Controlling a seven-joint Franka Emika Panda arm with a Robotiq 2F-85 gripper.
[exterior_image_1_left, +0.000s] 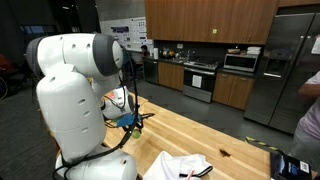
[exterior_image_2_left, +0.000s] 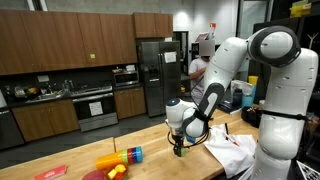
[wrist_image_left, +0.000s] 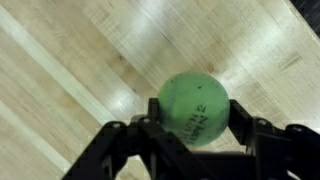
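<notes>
A round green object (wrist_image_left: 193, 108) with small dark markings on its face sits between the fingertips of my gripper in the wrist view. The black fingers (wrist_image_left: 154, 110) press it from both sides, so the fingers are shut on it. In exterior view 1 the gripper (exterior_image_1_left: 134, 124) is low over the left part of the wooden table, and the green object (exterior_image_1_left: 136, 134) shows as a small patch beneath it. From the other side, the green object (exterior_image_2_left: 181, 152) hangs at or just above the tabletop; any gap is too small to tell.
A white cloth (exterior_image_1_left: 178, 166) lies near the table's front. A multicoloured cylinder (exterior_image_2_left: 119, 158) and a red bowl (exterior_image_2_left: 94, 175) stand left of the gripper in exterior view 2. A small dark item (exterior_image_1_left: 224, 153) lies on the table, whose middle is otherwise mostly clear.
</notes>
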